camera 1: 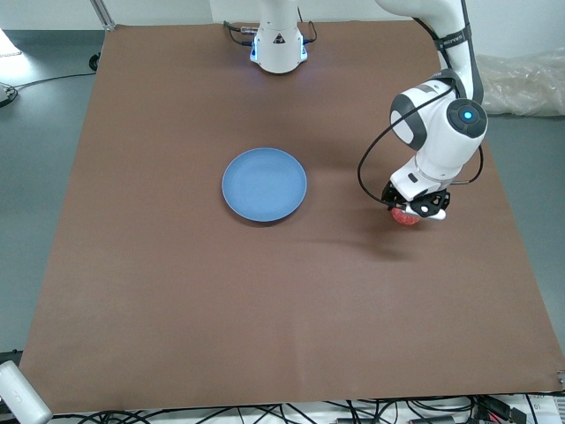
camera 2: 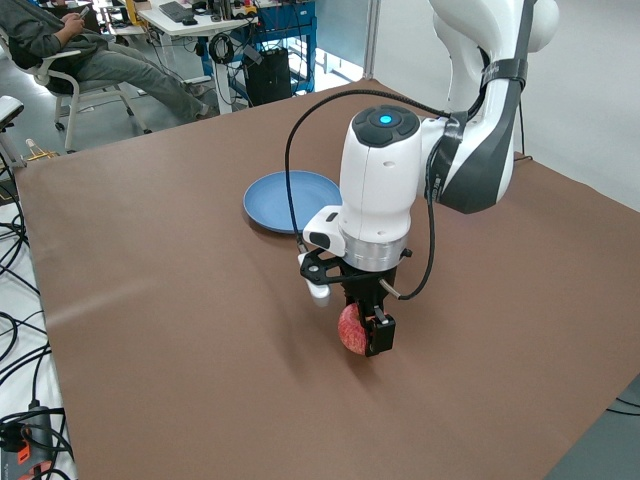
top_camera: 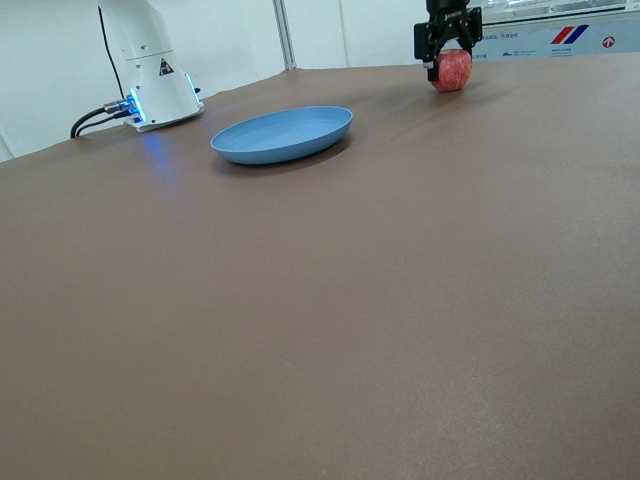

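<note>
A red apple (top_camera: 452, 72) (camera 2: 353, 332) (camera 1: 404, 217) is held between the black fingers of my gripper (camera 2: 366, 318) at the right of the left-camera view, low over the brown table (camera 1: 291, 318). A round blue plate (camera 1: 264, 184) (top_camera: 281, 133) (camera 2: 275, 201) lies apart from it, to the left in the left-camera view. The top-camera view shows the apple at or just above the surface.
A white robot base (camera 1: 278, 49) with cables stands at the back. Cables (camera 1: 353, 412) run along the near edge. A seated person (camera 2: 120, 70) is beyond the table. Most of the tabletop is bare.
</note>
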